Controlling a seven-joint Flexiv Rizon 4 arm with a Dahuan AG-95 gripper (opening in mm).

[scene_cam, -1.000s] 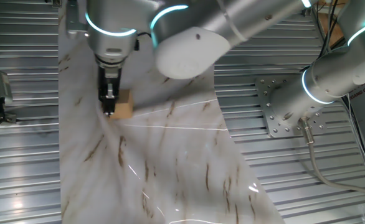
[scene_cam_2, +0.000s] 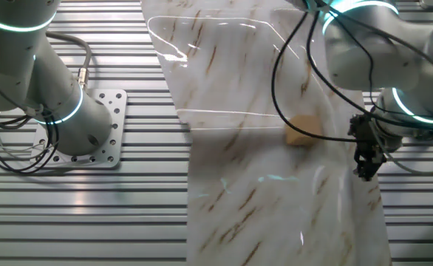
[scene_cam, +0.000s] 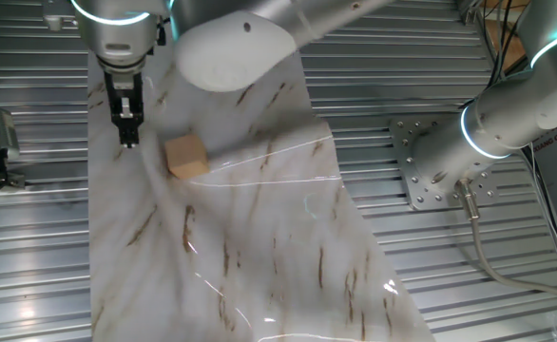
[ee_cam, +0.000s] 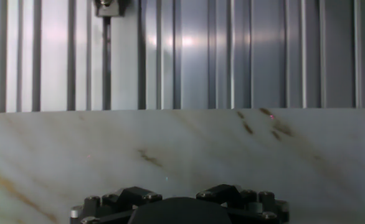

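A tan wooden block (scene_cam: 185,156) rests on a white marble-patterned sheet (scene_cam: 155,271), sitting slightly turned beside a soft fold. My gripper (scene_cam: 127,141) hangs over the sheet to the left of the block, with a gap between the two. In the other exterior view the block (scene_cam_2: 303,130) is partly crossed by a black cable, and the gripper (scene_cam_2: 365,174) is to its right. Down at the bottom edge of the wrist view, the black fingers (ee_cam: 132,195) stand apart with nothing visible between them; the block is out of that view.
Ribbed metal decking (scene_cam: 31,247) surrounds the sheet. A metal bracket device (scene_cam: 1,142) stands at the left, and the bolted base plate (scene_cam: 421,180) of an arm is at the right. Much of the sheet's near part is bare but wavy.
My gripper has moved left and upward in exterior view 1, away from the block. The block is now turned. The sheet's upper right edge has drawn leftward.
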